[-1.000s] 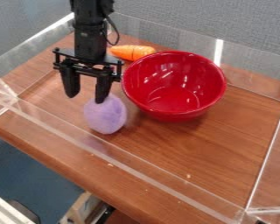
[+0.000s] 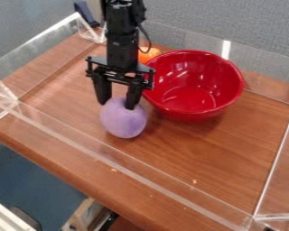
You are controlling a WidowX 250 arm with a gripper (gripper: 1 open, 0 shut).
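Note:
My black gripper [image 2: 118, 97] is lowered over a purple round object [image 2: 123, 120], with its two fingers straddling the top of it; whether they are closed on it cannot be told. The object rests on the wooden table [image 2: 195, 166]. Just right of the gripper stands a red bowl [image 2: 193, 86], empty. An orange carrot-like item [image 2: 146, 54] lies behind the bowl, mostly hidden by the gripper.
Clear plastic walls edge the table on all sides. The front and right parts of the tabletop are bare. A dark blue floor shows at the lower left.
My gripper has come down and slightly right onto the purple object, and now hides more of the orange item. The bowl has shifted a little to the right.

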